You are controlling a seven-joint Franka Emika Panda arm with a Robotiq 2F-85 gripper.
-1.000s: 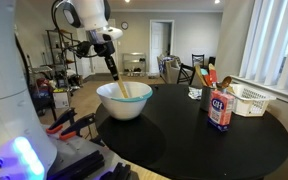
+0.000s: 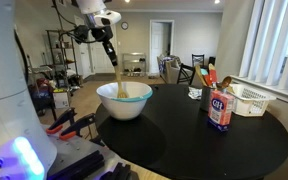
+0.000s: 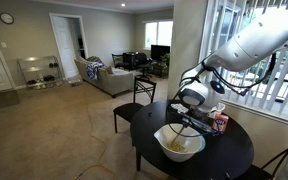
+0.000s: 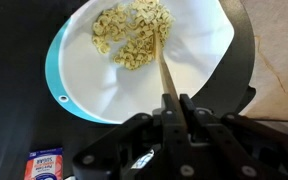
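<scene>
A large white bowl (image 2: 124,101) with a teal handle rim stands near the table's left edge in exterior view 1. In the wrist view, small yellow-beige pieces (image 4: 134,30) lie in a heap inside it. My gripper is shut on a long wooden stick (image 4: 166,70), perhaps a spoon handle, whose far end meets the heap; its tip shape is hidden there. Exterior view 1 shows the gripper above the bowl's rim with the stick (image 2: 120,70) slanting down into the bowl.
A red and blue C&H package (image 2: 220,108) stands on the dark round table (image 2: 174,140). Behind it are a utensil holder (image 2: 206,95) with several utensils and a white basket (image 2: 248,100). The table's middle is clear.
The gripper has risen and moved slightly in exterior view 1, and the stick now stands more upright. The bowl and package have stayed put.
</scene>
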